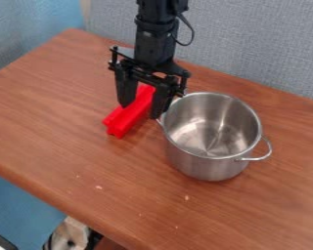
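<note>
My black gripper (144,100) is down over a long red bar (122,120) lying on the wooden table, its two fingers on either side of the bar and apart, looking open. I cannot tell whether they touch it. A steel pot (213,137) with two wire handles stands just right of the bar and the gripper.
The wooden table (67,98) is clear to the left and in front. A padded grey wall (264,44) runs along the back, and the table's edge drops to a blue floor at the lower left.
</note>
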